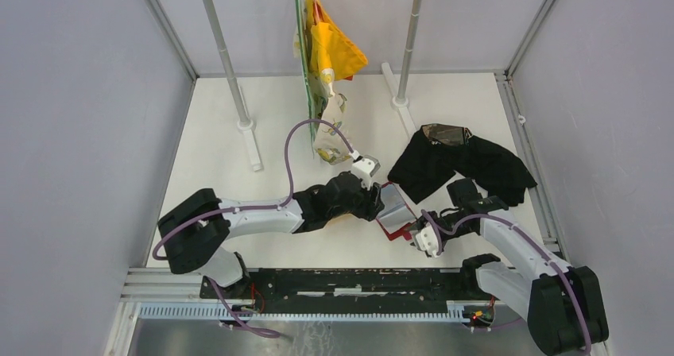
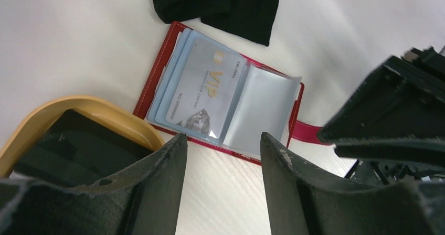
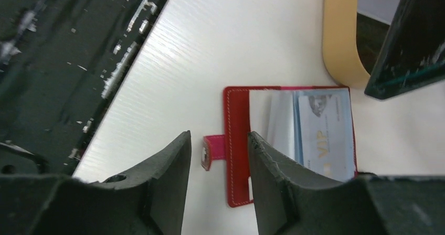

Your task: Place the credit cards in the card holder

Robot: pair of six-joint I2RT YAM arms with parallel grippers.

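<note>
The red card holder (image 2: pixel 160 70) lies unfolded on the white table, its strap tab (image 3: pixel 215 147) sticking out at one side. A silvery VIP card (image 2: pixel 207 88) rests in a clear sleeve on one half of it. An empty-looking translucent sleeve (image 2: pixel 262 109) covers the half beside the card. My left gripper hovers at the holder's edge, part open with only air between its fingers. At the strap side, my right gripper is likewise parted and empty, one fingertip overlapping the holder's red border in the right wrist view.
A tan-rimmed box (image 2: pixel 99 106) with a dark inside stands close against the holder. Black cloth (image 1: pixel 469 161) lies behind it, and a rack with hanging cloths (image 1: pixel 338 46) stands farther back. Table space at the front left is free.
</note>
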